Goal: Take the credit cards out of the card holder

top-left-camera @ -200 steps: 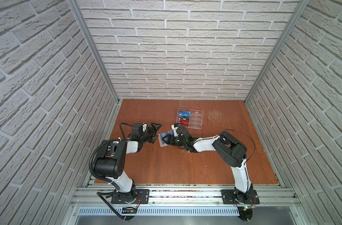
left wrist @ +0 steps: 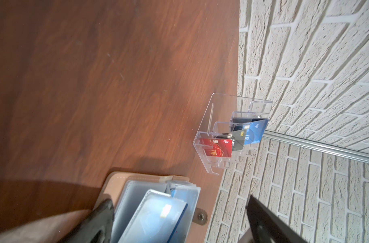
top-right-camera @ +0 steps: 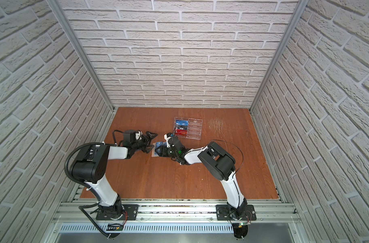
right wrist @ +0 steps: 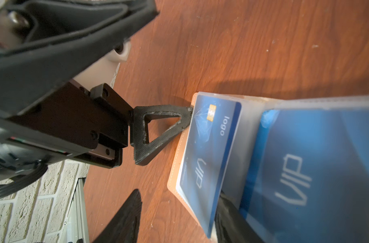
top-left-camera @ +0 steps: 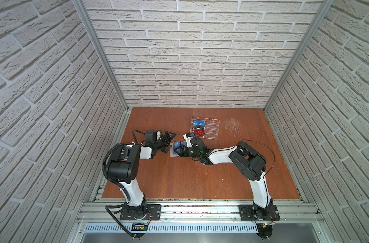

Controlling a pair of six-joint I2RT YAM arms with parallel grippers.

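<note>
The open tan-edged card holder (right wrist: 174, 178) lies on the wooden table between my grippers. A blue VIP card (right wrist: 208, 139) stands tilted up from its left side in the right wrist view; whether it is still in its sleeve I cannot tell. Another blue VIP card (right wrist: 314, 162) shows in the other half. My left gripper is open around the holder's near end, with one fingertip (right wrist: 186, 117) at the holder's edge, close to the tilted card. Over the holder, my right gripper is partly open, one finger (right wrist: 229, 218) touching or nearly touching the card's lower edge.
Behind the holder stands a clear rack (top-left-camera: 211, 127) with a blue card (top-left-camera: 198, 123) and a red card (top-left-camera: 197, 132) in its left column, and a dark one between. Its right column looks empty. The table is clear in front and at the right.
My left gripper has come slightly to the right, toward the holder. The holder has turned a little and its near end now reaches the left fingers. The right arm is almost still.
</note>
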